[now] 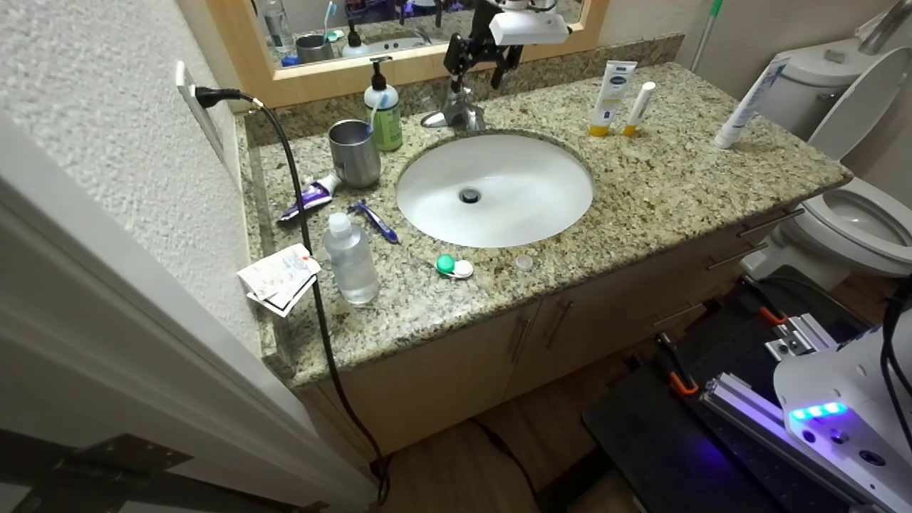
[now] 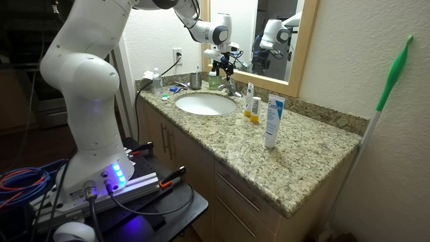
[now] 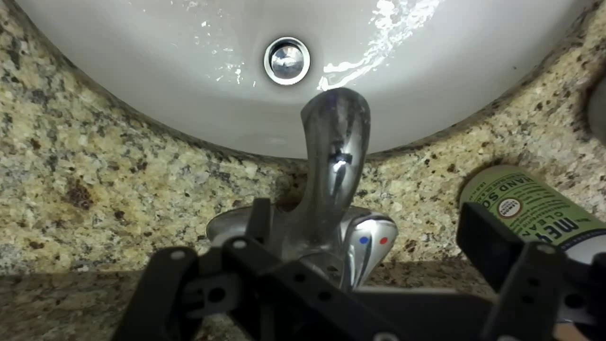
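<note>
My gripper (image 1: 477,80) is open above the chrome faucet (image 1: 464,114) at the back of the sink. From the wrist view, the faucet's spout (image 3: 336,148) points over the basin. The lever handle (image 3: 370,241), with its blue and red dots, lies in the gap between the two black fingers. Nothing is gripped. How far above the handle the fingertips are, I cannot tell. A green hand soap bottle (image 3: 525,199) lies close to the right-hand finger in that view; whether they touch is unclear.
The white basin (image 1: 551,192) is empty. A metal cup (image 1: 355,158), toothpaste tube (image 1: 309,198), razor (image 1: 376,222) and clear bottle (image 1: 350,261) crowd the counter's left side. Lotion tubes (image 1: 612,98) stand to the right. Behind the faucet is the mirror frame (image 2: 308,44).
</note>
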